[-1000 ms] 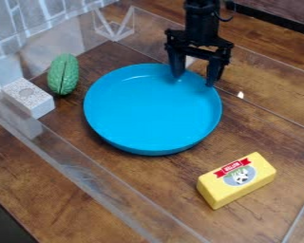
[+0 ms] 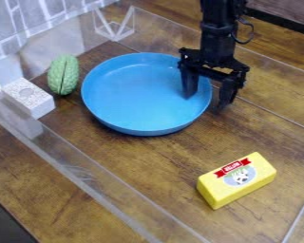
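My gripper (image 2: 207,81) is dark and stands open at the back-right rim of a blue round tray (image 2: 136,95), its fingers reaching down over and beside that rim. Whether anything lies between or behind the fingers is hard to see. A yellow butter box (image 2: 237,179) with a red label lies at the front right, well apart from the gripper.
A green oval object (image 2: 64,75) and a white block (image 2: 31,93) sit left of the tray. A clear plastic edge runs along the left. Bare wooden table (image 2: 129,190) fills the front middle and the right side.
The gripper has come lower and slightly right at the tray's back-right rim. The tray appears shifted a little to the left and up.
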